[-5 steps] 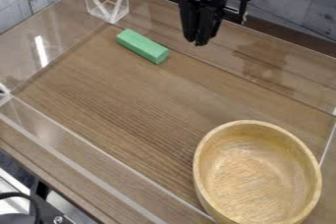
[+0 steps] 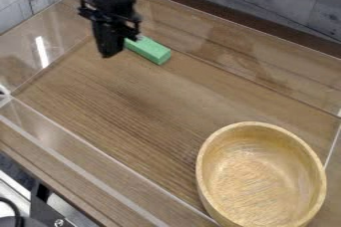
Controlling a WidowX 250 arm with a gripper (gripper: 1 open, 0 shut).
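Observation:
The black gripper point(image 2: 104, 24) is over the upper left of the wooden table point(image 2: 147, 121), pointing down. A green block point(image 2: 150, 49) lies on the table just right of it, partly behind or beside its fingers. The fingertips are small and dark; whether they are open or shut does not show clearly.
A large empty beige bowl point(image 2: 261, 176) sits at the lower right. The middle and right of the table are otherwise clear. The table's left edge borders a dark gap at the lower left, and a grey tiled wall runs along the back.
The gripper has moved from the upper right leftward across the table to just left of the green block.

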